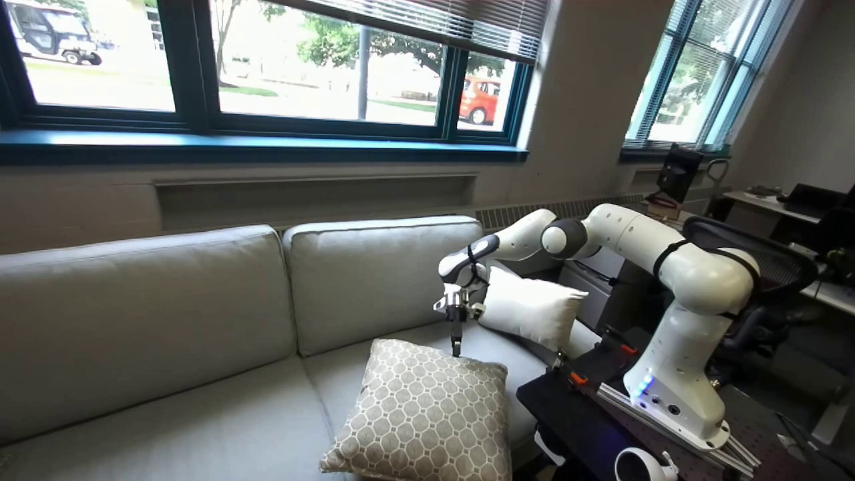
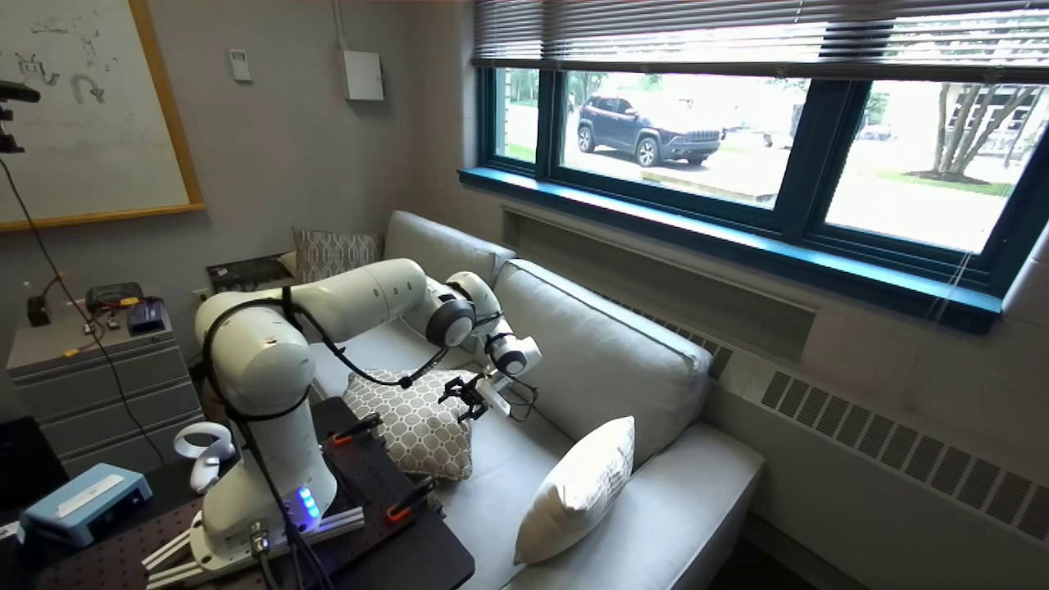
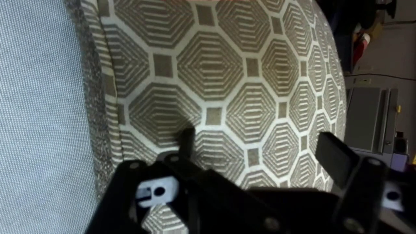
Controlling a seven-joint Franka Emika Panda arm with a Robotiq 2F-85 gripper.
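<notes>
The patterned pillow (image 1: pixel 425 413), beige with white octagon lines, lies on the grey couch seat. My gripper (image 1: pixel 456 345) points down at its back edge. In the wrist view, the open fingers (image 3: pixel 186 142) stand wide apart in front of the patterned fabric (image 3: pixel 210 64), and a shadow falls beside the left one. Nothing is clamped between them; whether a fingertip touches the fabric I cannot tell. From the other side, the gripper (image 2: pixel 460 398) appears at the pillow's (image 2: pixel 408 423) right side. A white pillow (image 1: pixel 533 308) leans at the couch's arm end.
Behind the gripper rise the couch's back cushions (image 1: pixel 385 280). The black table (image 1: pixel 561 405) holding the arm's base borders the couch, with orange-handled clamps (image 2: pixel 398 511) on its edge. The couch seat (image 1: pixel 200 417) left of the patterned pillow is clear.
</notes>
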